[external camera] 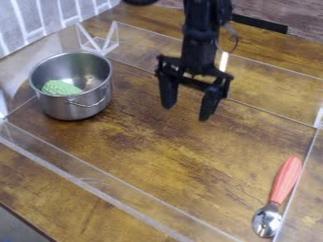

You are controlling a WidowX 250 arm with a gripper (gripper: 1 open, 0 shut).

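Note:
My black gripper (190,96) hangs open over the middle of the wooden table, its fingers spread and somewhat blurred, with no object visible between them. At the left is a steel pot (86,98) with a green lumpy object (59,88) inside. A spoon or scoop with a red handle (282,182) and metal head (266,220) lies at the lower right, apart from the gripper.
A small pale object (224,59), partly behind my arm, stands at the back. A white wire-like piece (98,38) is at the back left. The front middle of the table (151,180) is clear.

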